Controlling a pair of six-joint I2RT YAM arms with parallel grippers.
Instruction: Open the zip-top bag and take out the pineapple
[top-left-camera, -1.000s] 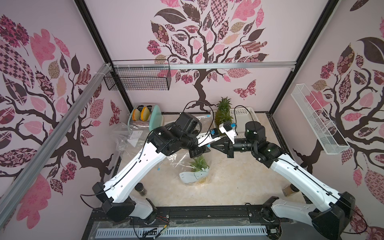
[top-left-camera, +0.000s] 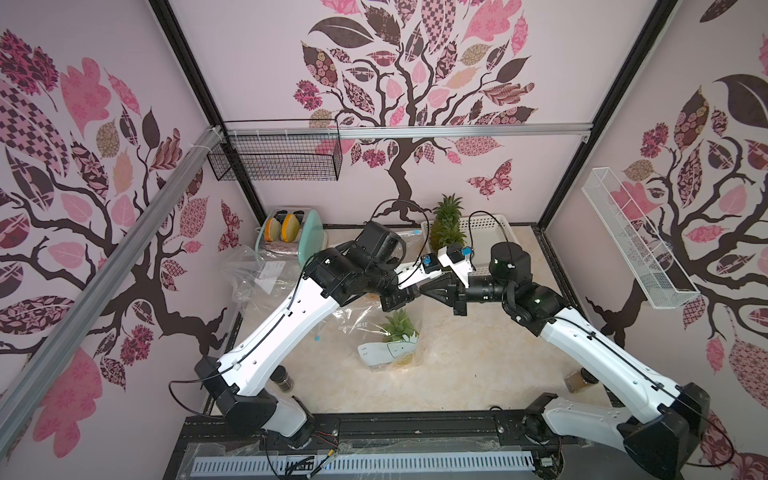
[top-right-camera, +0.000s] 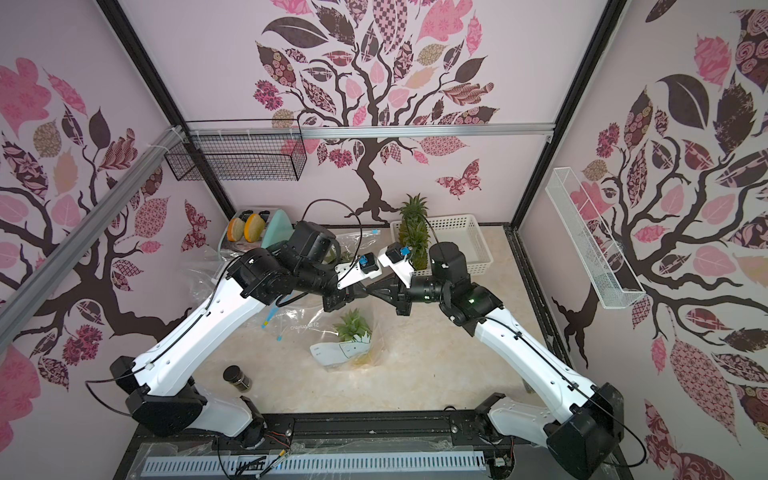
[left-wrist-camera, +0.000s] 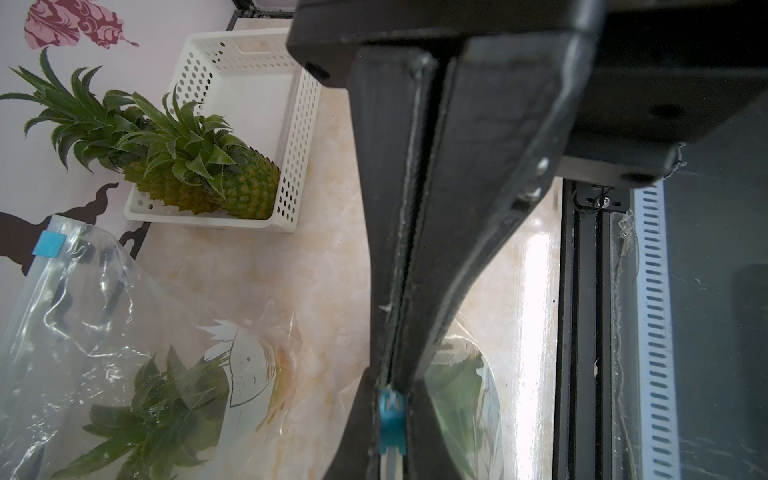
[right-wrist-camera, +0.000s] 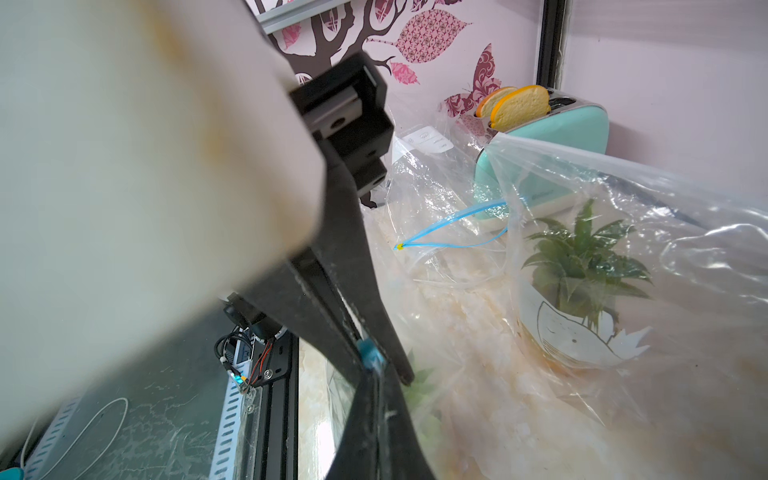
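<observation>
The clear zip bag (top-left-camera: 368, 324) stands on the table below both hands, a green pineapple crown (top-left-camera: 398, 323) showing through it above a white panel with a drawing. My left gripper is shut on the bag's blue zip slider (right-wrist-camera: 369, 353). Tip to tip with it, my right gripper is shut at the bag's top edge beside the slider. Whether any film sits between the right fingers is too small to tell. In the left wrist view, the crown (left-wrist-camera: 457, 404) is partly hidden by the fingers.
Another clear bag (left-wrist-camera: 88, 304) with a crown inside stands behind. Farther back are a white basket (left-wrist-camera: 300, 152) holding pineapples, a mint toaster (right-wrist-camera: 552, 148) with bread, and crumpled film. Bare table lies to the right.
My left arm has shifted very slightly up and right, its gripper staying at the bag's top. The right arm has hardly moved.
</observation>
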